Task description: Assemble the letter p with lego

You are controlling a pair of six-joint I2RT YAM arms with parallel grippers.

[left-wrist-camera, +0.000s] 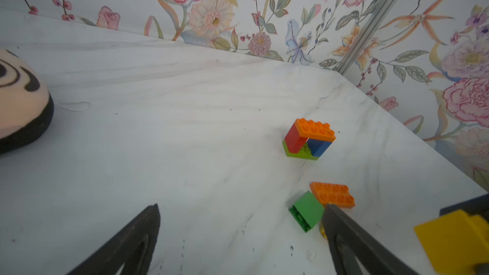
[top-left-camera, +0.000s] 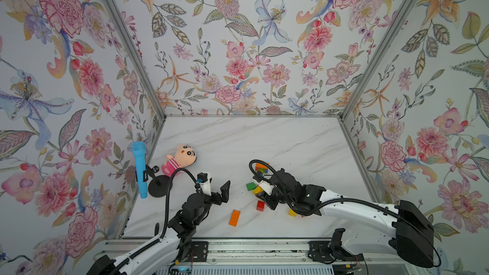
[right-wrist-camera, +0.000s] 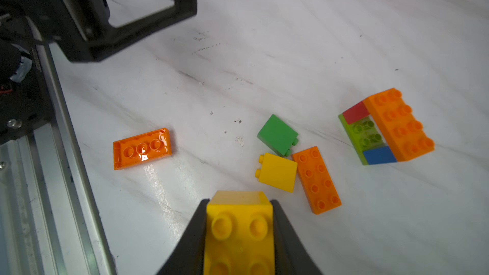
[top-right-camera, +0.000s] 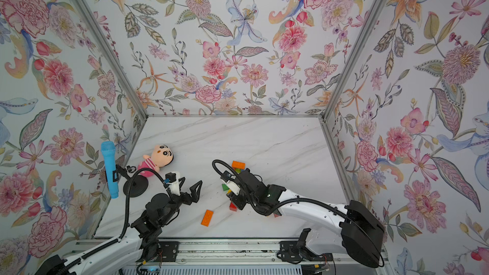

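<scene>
Between its fingers my right gripper is shut on a yellow brick (right-wrist-camera: 238, 242), lifted off the table in the right wrist view. My left gripper stands open and empty, over bare table left of the bricks. Further back stands a built piece: a green base (right-wrist-camera: 358, 139), a red brick (right-wrist-camera: 355, 112) and a blue brick (right-wrist-camera: 379, 155) upright, and an orange brick (right-wrist-camera: 401, 124) across their tops. Nearer lie a green brick (right-wrist-camera: 277, 135), another yellow brick (right-wrist-camera: 276, 172) and a flat orange brick (right-wrist-camera: 316, 179), close together.
One orange brick (top-left-camera: 234, 218) lies alone near the front edge. A red brick (top-left-camera: 260, 205) is by the right gripper, a yellow one (top-left-camera: 292, 213) under the right arm. A doll (top-left-camera: 179, 160) and a blue microphone (top-left-camera: 139, 169) stand left. The back of the table is free.
</scene>
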